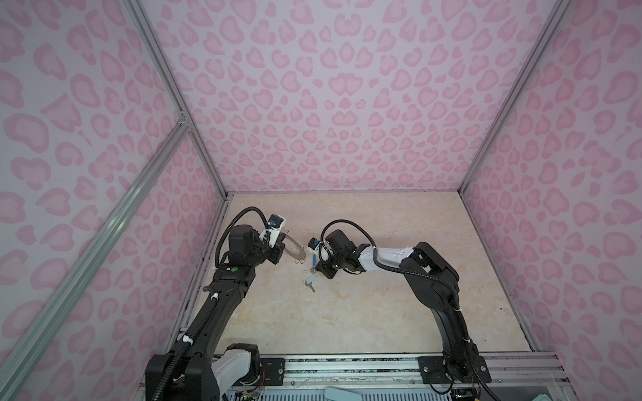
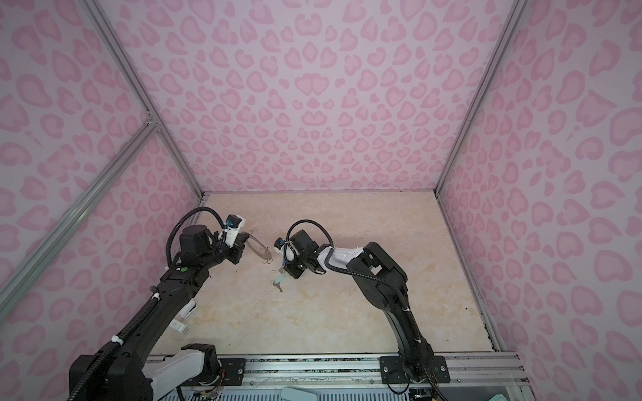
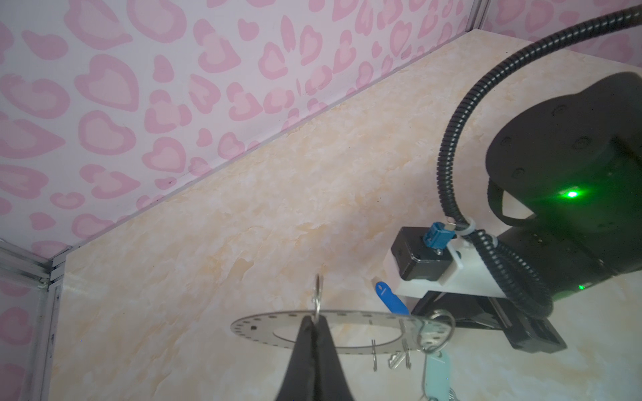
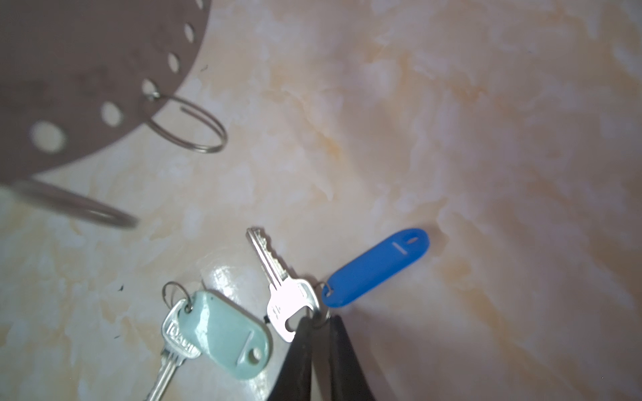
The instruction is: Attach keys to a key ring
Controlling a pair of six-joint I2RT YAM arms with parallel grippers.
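Observation:
A flat grey key ring with holes round its rim (image 3: 260,325) hangs in the air, with my left gripper shut on its edge. Small wire loops (image 4: 190,133) hang from the holes. A silver key (image 4: 287,297) and a blue tag (image 4: 378,267) share a thin wire ring, which sits at the tips of my right gripper; the fingers are shut on that wire. Whether key and tag touch the table is hard to tell. Another key (image 4: 175,341) with a pale green tag (image 4: 224,334) lies flat on the table beside them.
The tabletop (image 1: 401,307) is clear to the right and front. White objects (image 2: 184,317) lie by the left arm. Pink patterned walls close off the back and sides. The right gripper's body stands close beside the held key ring.

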